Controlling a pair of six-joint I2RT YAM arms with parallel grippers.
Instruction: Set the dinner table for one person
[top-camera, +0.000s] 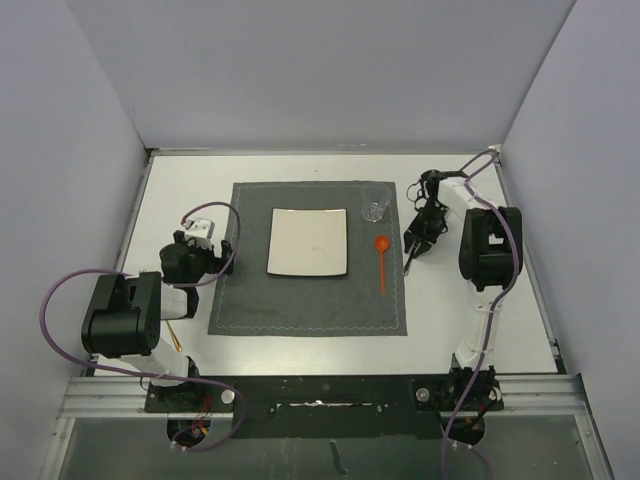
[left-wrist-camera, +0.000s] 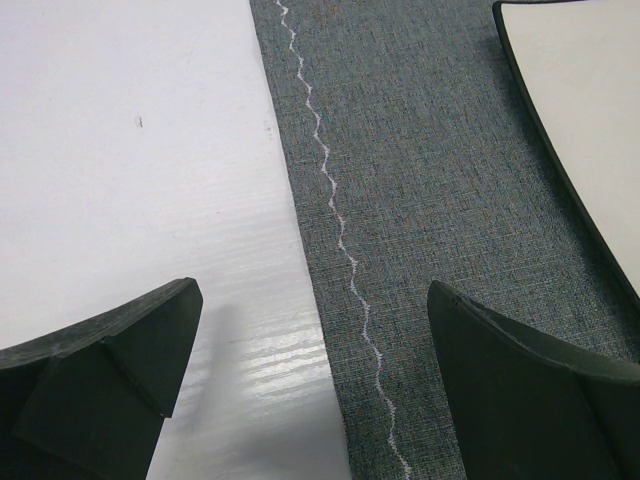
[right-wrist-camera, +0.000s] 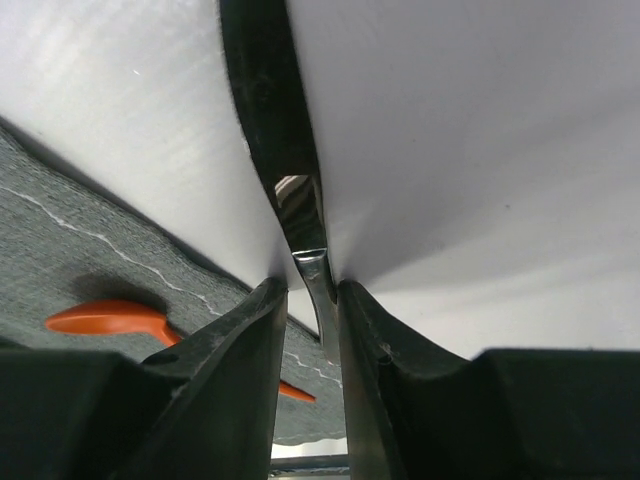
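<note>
A grey placemat (top-camera: 310, 310) holds a white square plate (top-camera: 307, 242), a clear glass (top-camera: 375, 205) at its upper right and an orange spoon (top-camera: 382, 260). Just off the mat's right edge lies a knife (right-wrist-camera: 270, 120), black and shiny with a metal part, where my right gripper is down over it, fingertips close on either side; whether they press on it I cannot tell. My left gripper stands open above the mat's left edge, nothing between its fingers.
An orange utensil (top-camera: 175, 338) lies on the white table at lower left, partly under the left arm. The table (top-camera: 290, 355) is clear along its front and back strips; walls enclose the sides and back.
</note>
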